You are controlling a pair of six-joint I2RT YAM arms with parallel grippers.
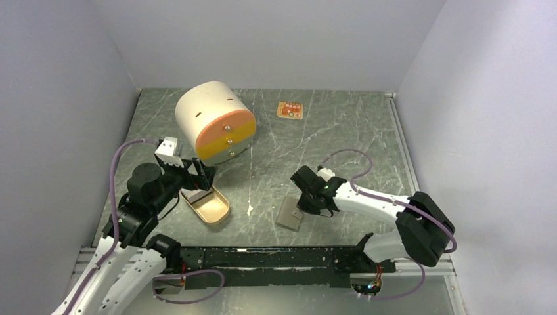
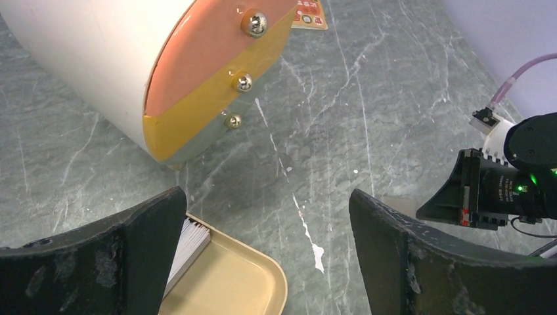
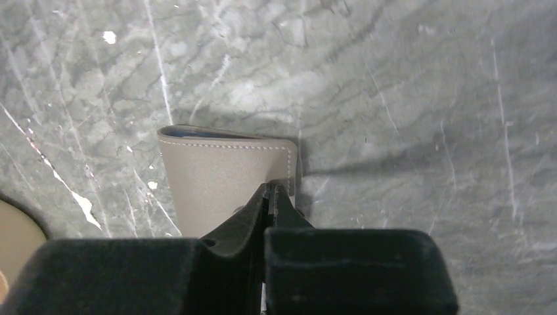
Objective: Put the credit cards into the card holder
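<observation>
A taupe, stitched card holder (image 1: 288, 216) lies flat near the table's front middle; in the right wrist view its slot edge (image 3: 223, 164) faces away from my gripper. My right gripper is shut, fingertips down on or just over the holder's right part, with no card seen between them. My left gripper (image 1: 200, 175) hangs open over a beige tray (image 1: 215, 212), which holds pale, thin stacked items (image 2: 186, 252); whether they are cards I cannot tell.
A cream drum-shaped cabinet (image 1: 207, 115) with coloured drawers stands at back left. A small orange printed stack (image 1: 289, 109) lies at the back middle. The right half of the table is mostly clear.
</observation>
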